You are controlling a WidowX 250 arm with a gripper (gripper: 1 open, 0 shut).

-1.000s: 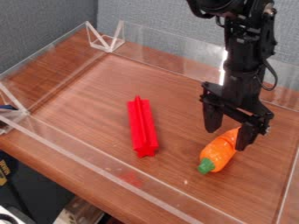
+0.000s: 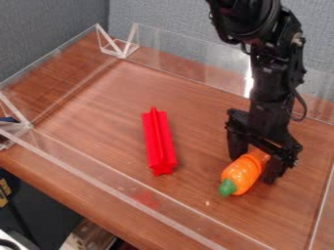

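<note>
An orange toy carrot [image 2: 241, 174] with a green tip lies on the wooden table at the right, pointing toward the front left. My black gripper [image 2: 257, 156] is down low over the carrot's upper end, its fingers around or beside it. The dark fingers hide part of the carrot, and whether they are closed on it is unclear.
A red ridged bar [image 2: 159, 142] lies left of the carrot. Clear low walls border the wooden table [image 2: 104, 117], with white corner brackets at the left. The table's left half is mostly bare.
My gripper has come down from above onto the carrot's upper end. The red bar is where it was.
</note>
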